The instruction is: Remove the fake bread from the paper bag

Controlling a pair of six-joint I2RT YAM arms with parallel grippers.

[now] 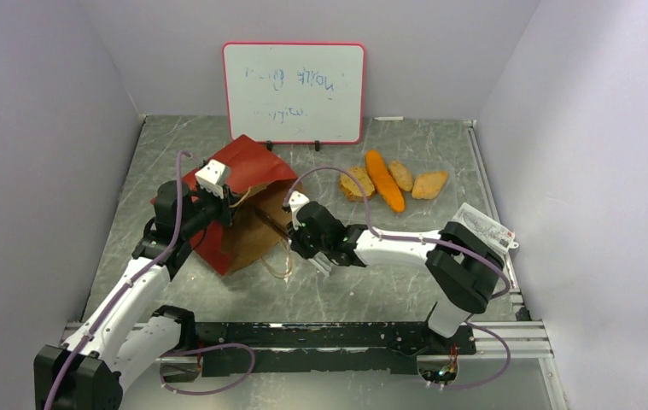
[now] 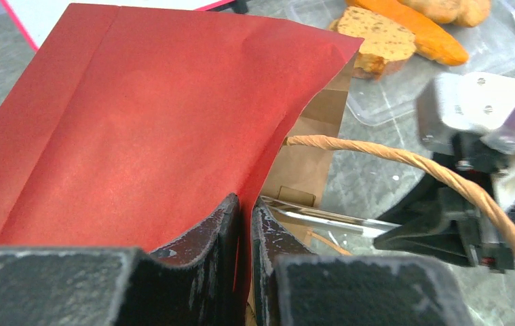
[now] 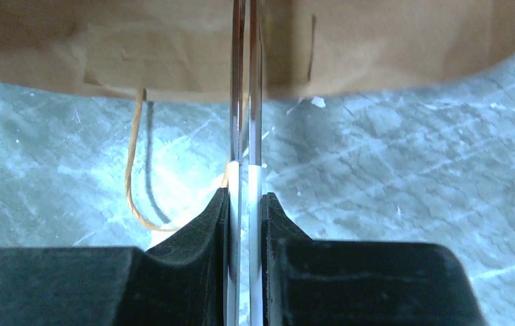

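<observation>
The paper bag (image 1: pixel 243 158), red outside and brown inside, lies on its side with its mouth toward the right. My left gripper is shut on the red rim of its mouth. Metal tongs with white handle ends (image 3: pixel 256 183) sit between the fingers of my right gripper, their two arms close together with a narrow gap. Those tongs reach into the bag, and their tips are hidden in the wrist views. No bread shows inside the bag. On a clear tray, a bread slice (image 1: pixel 356 183), an orange baguette (image 1: pixel 385 181) and two rolls (image 1: pixel 429 184) lie together.
The clear tray (image 2: pixel 376 115) is at the back right. A whiteboard (image 1: pixel 293 92) stands behind the bag. Twisted handles (image 2: pixel 404 155) hang loose at the bag's mouth. A white packet (image 1: pixel 484 226) lies at the right edge; the front middle table is bare.
</observation>
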